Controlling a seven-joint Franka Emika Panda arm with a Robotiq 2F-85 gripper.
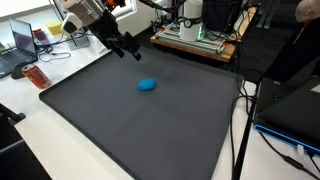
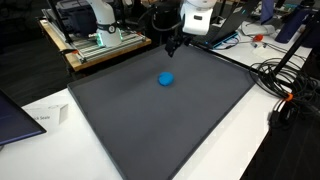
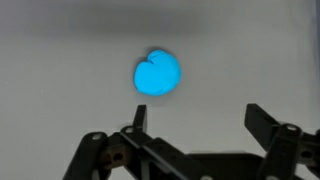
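A bright blue, rounded thing with a small notch or fold lies on the dark grey mat. It is also in plain sight in the second exterior view as a blue patch. My gripper stands open, its two black fingers wide apart and nothing between them. In the first exterior view the gripper is above the far part of the mat, behind the blue thing and apart from it.
An orange-red can stands off the mat's left side, near a laptop. Cables lie along the other table side. Most of the mat is bare.
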